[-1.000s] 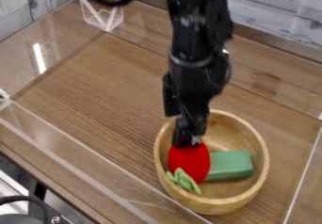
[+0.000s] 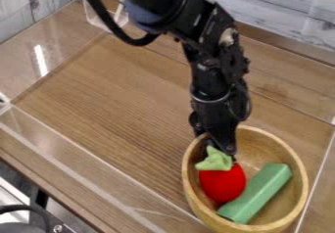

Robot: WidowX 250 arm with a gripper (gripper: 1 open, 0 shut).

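Observation:
A wooden bowl (image 2: 295, 215) sits at the bottom right, holding a red tomato-like object (image 2: 222, 183) with a pale green top (image 2: 215, 161) and a green block (image 2: 256, 193). My black gripper (image 2: 211, 142) reaches down to the bowl's back left rim, right at the green top. Its fingertips are partly hidden, and whether they hold anything cannot be told.
The wooden table (image 2: 105, 100) is clear to the left and behind the bowl on the right. A small transparent item stands at the top left edge, partly behind the arm's cable. A white panelled wall runs along the back.
The bowl has shifted right and turned, with the green block now lying diagonally at the right. The red object's green top now points toward the back, at my gripper.

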